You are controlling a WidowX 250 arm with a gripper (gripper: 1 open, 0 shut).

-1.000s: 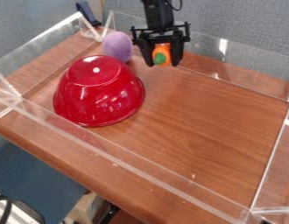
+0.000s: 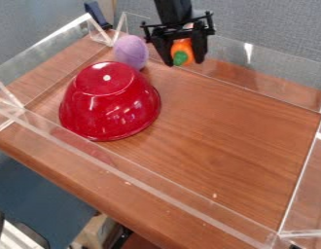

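Note:
My black gripper (image 2: 178, 39) is at the back of the clear-walled wooden workspace, its fingers gripping an orange object with a green end (image 2: 182, 54). A purple oval object (image 2: 130, 52) sits just left of it. A large red upturned bowl (image 2: 110, 101) lies on the left of the wooden surface.
Transparent walls (image 2: 281, 87) ring the wooden board. The middle and right of the board (image 2: 222, 146) are bare.
My gripper has shifted slightly up, and the orange object has moved with it. The bowl and purple object look unchanged.

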